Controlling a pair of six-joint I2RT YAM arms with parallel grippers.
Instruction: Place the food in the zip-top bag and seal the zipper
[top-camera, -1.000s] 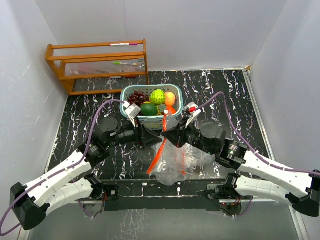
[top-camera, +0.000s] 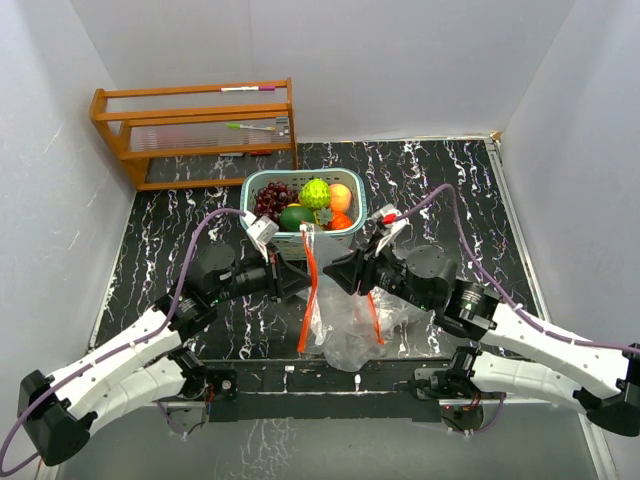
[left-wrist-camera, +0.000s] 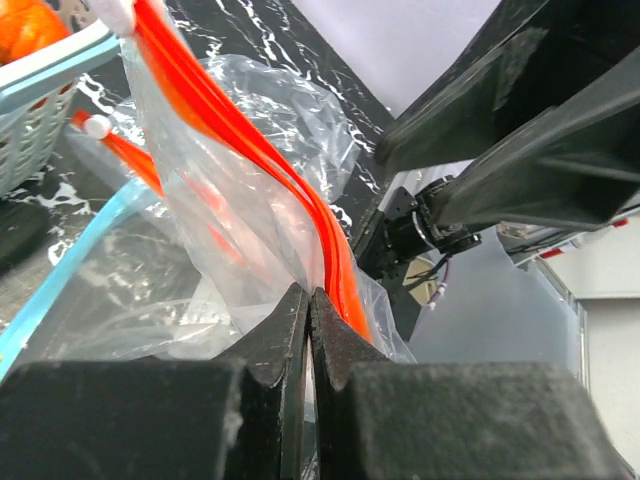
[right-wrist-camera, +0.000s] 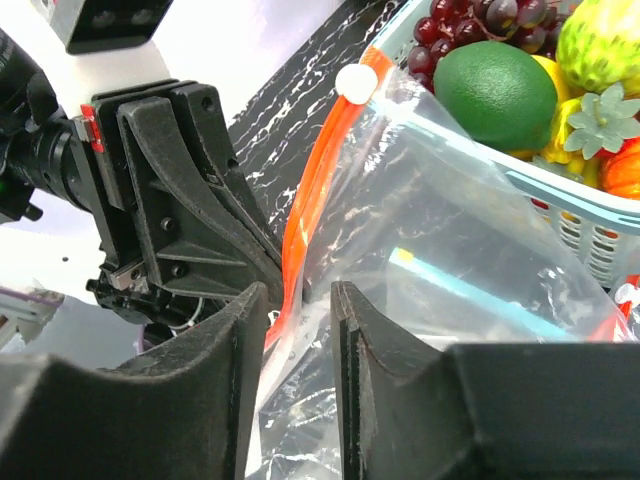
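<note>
The clear zip bag (top-camera: 350, 325) with orange zipper strips hangs between both grippers. My left gripper (top-camera: 300, 278) is shut on the edge of the bag at its orange strip (left-wrist-camera: 270, 160), the fingertips meeting there. My right gripper (top-camera: 338, 268) stands part open just right of that strip, its fingers (right-wrist-camera: 235, 390) apart in front of the plastic. Behind, the basket (top-camera: 300, 243) holds grapes (top-camera: 273, 199), an avocado (right-wrist-camera: 497, 92), a green gourd, a peach and other food.
A wooden rack (top-camera: 200, 112) with pens stands at the back left. The dark marble table (top-camera: 160, 240) is bare to the left and at the back right. Walls surround the table.
My left gripper has shut on the bag's edge, and my right gripper has opened and let go. The upper orange strip has shifted left toward my left gripper.
</note>
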